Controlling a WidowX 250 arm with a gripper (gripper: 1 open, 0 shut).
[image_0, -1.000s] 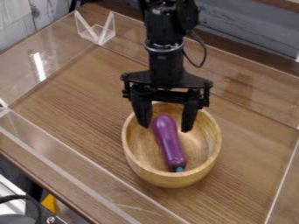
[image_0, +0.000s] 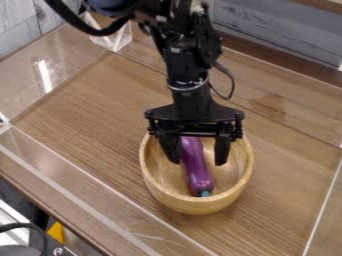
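A purple eggplant (image_0: 197, 172) lies lengthwise in a light wooden bowl (image_0: 238, 190), its green end toward the near side. My black gripper (image_0: 195, 148) is open over the bowl, its fingers at either side of the eggplant's far part, low at the bowl's back. Whether the fingers touch the eggplant is hard to tell.
The wooden table (image_0: 80, 120) is mostly bare around the bowl. A clear plastic piece (image_0: 112, 36) stands at the back left beside my arm. A white wall edges the back, and a dark cable with something yellow shows at the bottom left.
The arm's upper part has shifted left and the fingers now sit slightly differently over the bowl. The eggplant appears a little more upright in the view, the bowl nearly unmoved.
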